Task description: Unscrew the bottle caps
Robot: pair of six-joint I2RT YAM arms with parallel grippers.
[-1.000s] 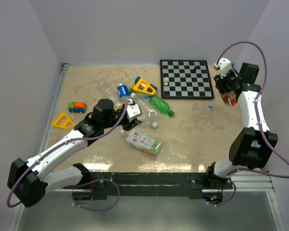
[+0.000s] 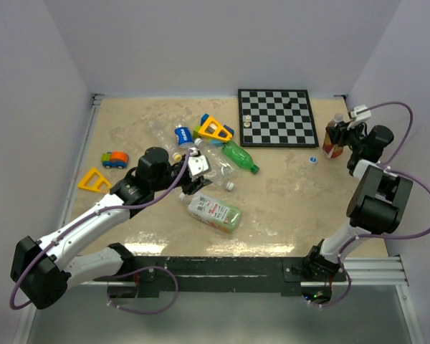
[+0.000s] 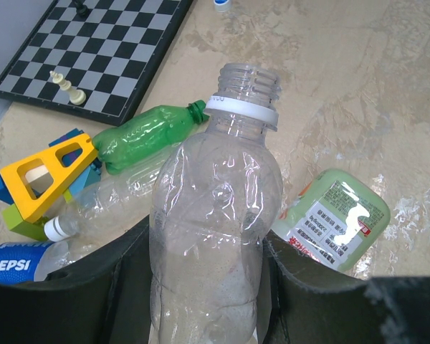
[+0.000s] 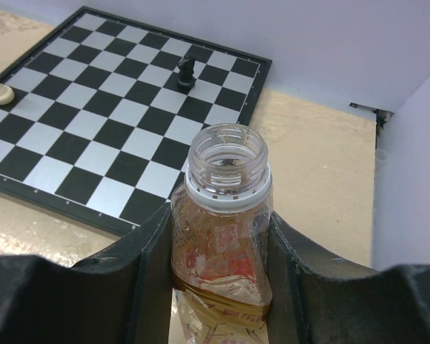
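An upright, uncapped bottle with amber contents and red label [image 2: 330, 147] [image 4: 222, 265] stands at the right of the table. My right gripper [image 2: 340, 130] is around it, fingers at both sides. A clear uncapped bottle [image 3: 215, 201] fills the left wrist view between the fingers of my left gripper [image 2: 193, 179]. A blue-white cap [image 2: 312, 160] lies loose near the chessboard. Also lying about are a green bottle [image 2: 236, 155], a green-bodied labelled bottle [image 2: 215, 213], clear bottles [image 2: 215, 163] and a Pepsi bottle [image 3: 14, 261].
The chessboard [image 2: 276, 117] lies at the back right. Yellow frames [image 2: 93, 179], blocks and a toy truck [image 2: 115, 159] are on the left. Walls enclose the back and sides. The table's centre-right is bare.
The right arm has lowered with the amber bottle in its gripper, tilting down and rightward in the top view. The left arm has stayed still.
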